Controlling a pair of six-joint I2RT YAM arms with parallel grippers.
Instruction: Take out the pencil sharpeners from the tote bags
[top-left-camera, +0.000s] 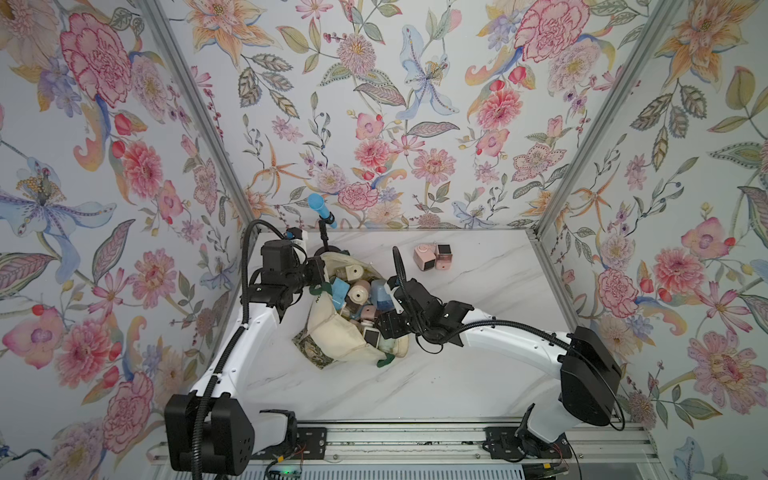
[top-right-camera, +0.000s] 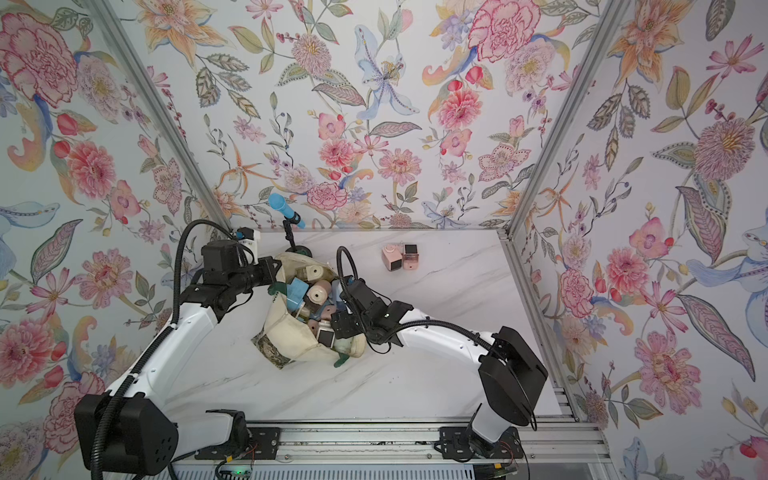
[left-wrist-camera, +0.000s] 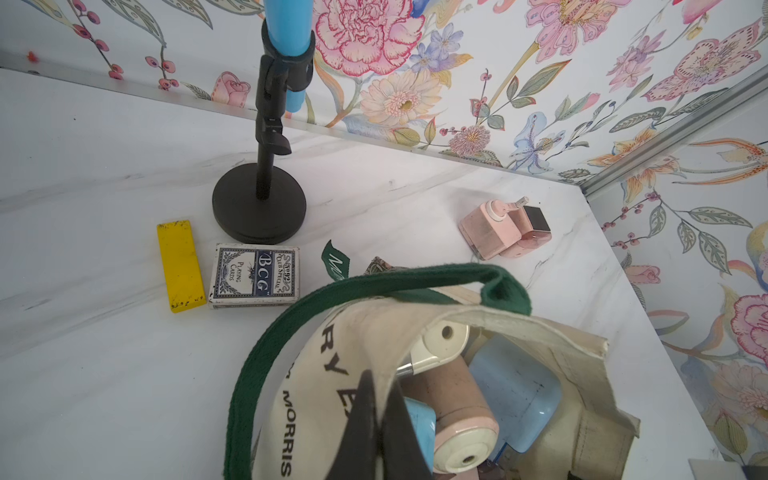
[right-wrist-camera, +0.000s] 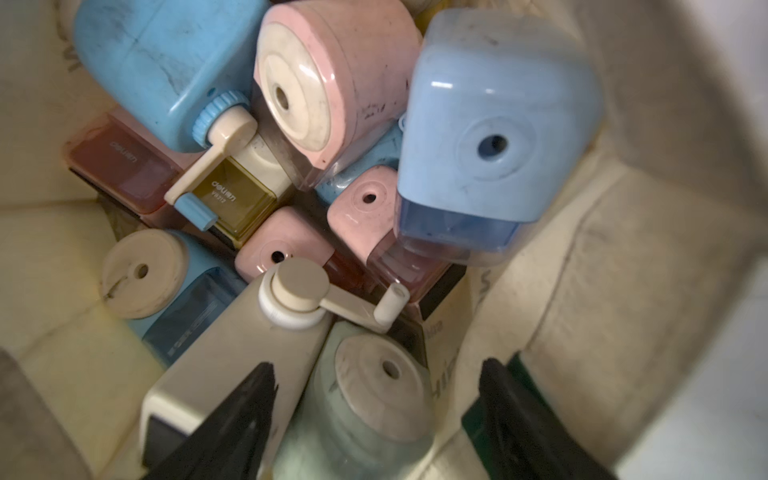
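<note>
A cream tote bag (top-left-camera: 334, 332) with green handles lies open on the table, full of pencil sharpeners. Cloth of its rim gathers at the fingertips of my left gripper, which is shut on it. Inside the bag mouth, my right gripper is open and empty, above a pale green sharpener (right-wrist-camera: 384, 384) and a beige one with a crank (right-wrist-camera: 264, 344). The right wrist view also shows a light blue sharpener (right-wrist-camera: 504, 112), a pink-and-white one (right-wrist-camera: 352, 72), a blue one with a crank (right-wrist-camera: 168, 56) and small pink ones. Two pink sharpeners (top-left-camera: 433, 257) stand outside, behind the bag.
Near the bag's far left side are a microphone stand (left-wrist-camera: 260, 204), a card box (left-wrist-camera: 254, 274) and a yellow block (left-wrist-camera: 181, 265). Bare table (top-left-camera: 496, 288) lies to the right of the bag.
</note>
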